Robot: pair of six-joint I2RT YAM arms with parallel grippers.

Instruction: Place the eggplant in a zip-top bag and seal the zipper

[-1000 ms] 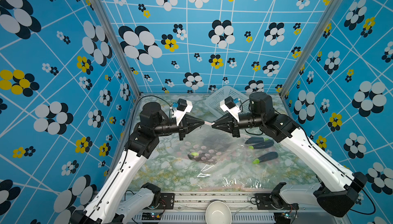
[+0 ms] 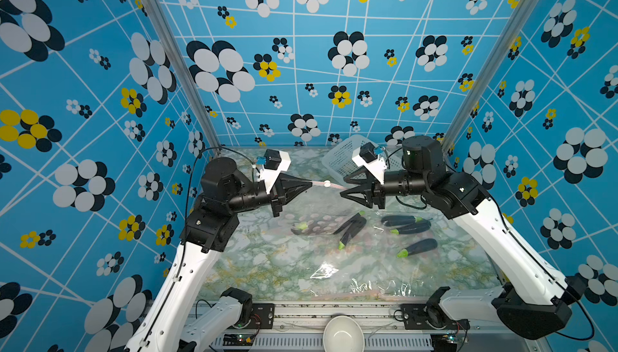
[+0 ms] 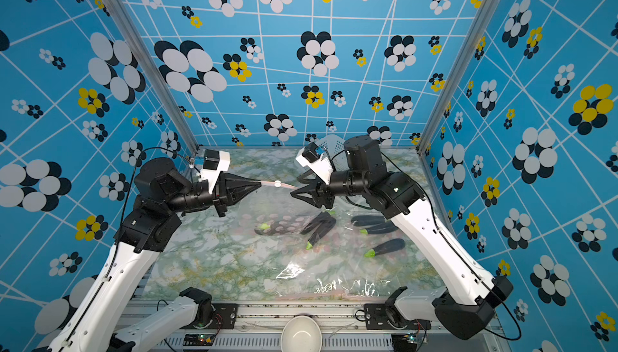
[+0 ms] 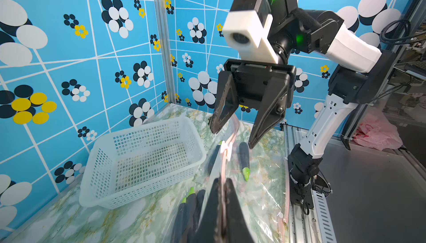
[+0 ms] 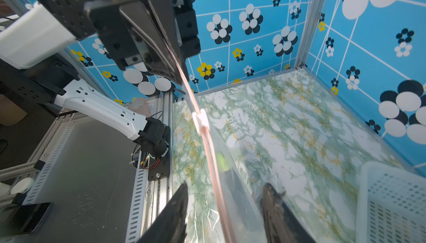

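Observation:
A transparent zip bag hangs between the grippers by its pale pink zipper strip, whose small white slider [image 2: 327,184] [image 5: 200,120] is near the middle. Eggplants show through it, dark with green tips. Several eggplants [image 2: 417,247] lie on the right side of the marble surface. My left gripper [image 2: 309,183] is shut on one end of the strip. My right gripper [image 2: 342,185] stands open around the other end of it; in the right wrist view the strip runs down between the blurred fingers.
A white perforated basket [image 4: 102,163] stands at the back, behind the right gripper. A white bowl [image 2: 343,339] sits at the front edge, below the work surface. Clear plastic with glints covers the front of the marble. The back left of the surface is clear.
The grippers have drawn apart, the left moving left and the right moving right. My right gripper has opened, and more of the strip and its slider now show between them.

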